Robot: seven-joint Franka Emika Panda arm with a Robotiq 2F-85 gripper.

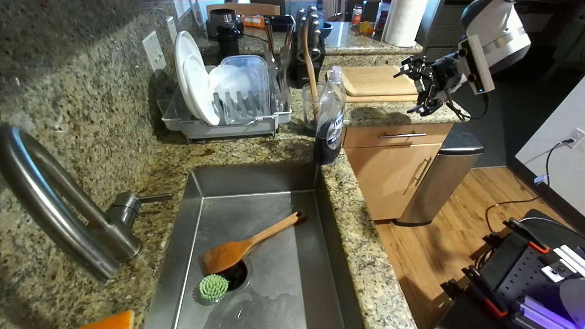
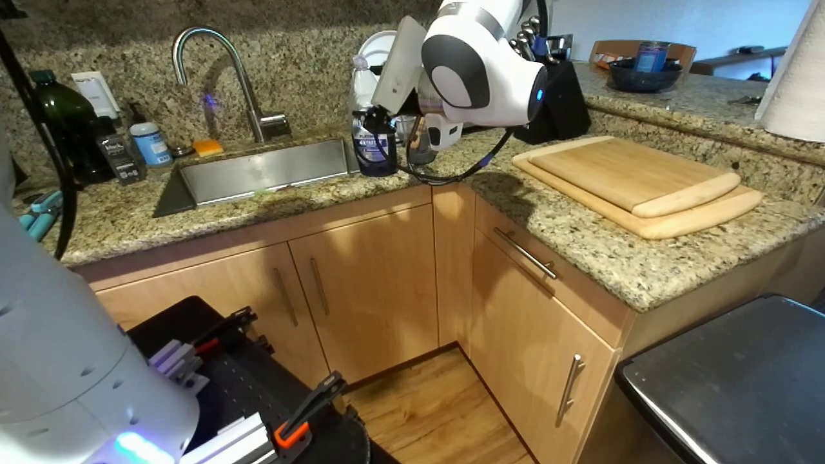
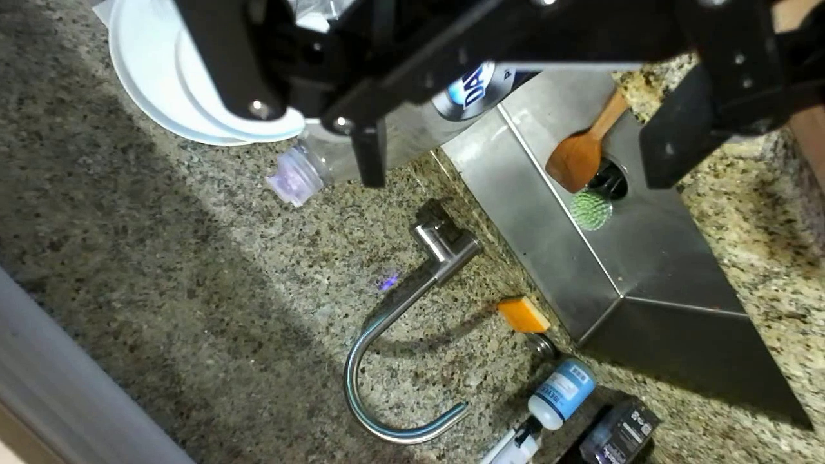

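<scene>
My gripper (image 1: 409, 91) is open and empty, raised near the cutting boards in exterior view 1. Its two fingers stand wide apart in the wrist view, with sink and counter visible beyond them. In the steel sink (image 1: 263, 203) lies a wooden spatula (image 1: 236, 251), its blade by the drain. A green scrub brush (image 1: 213, 288) sits beside that blade. The clear dish-soap bottle (image 1: 331, 118) with dark blue liquid stands upright at the sink's far corner. The wrist view has its cap (image 3: 296, 179) left of the fingers; gripper parts cover some of the bottle.
A dish rack (image 1: 225, 130) holds plates and a clear container. The faucet (image 1: 60, 197) arches on the wall side. Stacked cutting boards (image 2: 642, 182) cover part of the side counter, and a knife block (image 2: 558, 104) stands behind them. An orange sponge (image 3: 523, 314) lies on the near side of the faucet in exterior view 1.
</scene>
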